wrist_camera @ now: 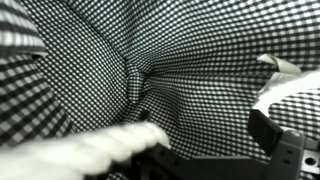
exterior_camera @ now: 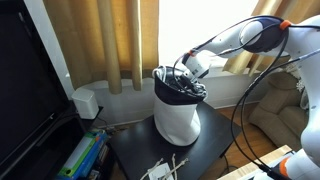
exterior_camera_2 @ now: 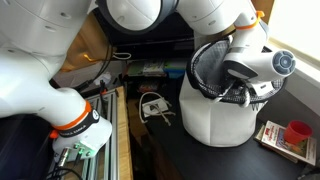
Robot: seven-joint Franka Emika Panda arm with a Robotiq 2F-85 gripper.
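A tall white basket (exterior_camera: pixel 177 120) with a dark checked lining stands on a black table. In exterior view 2 the same basket (exterior_camera_2: pixel 215 120) has its mouth open, with white rope handles at the rim. My gripper (exterior_camera: pixel 186 82) reaches down into the mouth and is mostly hidden from outside. Black-and-white checked lining (wrist_camera: pixel 200 50) fills the wrist view. My gripper shows dark fingers spread apart at the bottom, lining visible between them. A thick white rope (wrist_camera: pixel 85 150) crosses the lower left. Beside the right finger is another white strip (wrist_camera: pixel 285 88).
White cord-like items (exterior_camera_2: pixel 155 105) lie on the table left of the basket. A red mug (exterior_camera_2: pixel 297 132) sits on a book-like object (exterior_camera_2: pixel 280 140) at right. Curtains and a window stand behind. The white base of my arm (exterior_camera_2: pixel 50 100) is at the left in exterior view 2.
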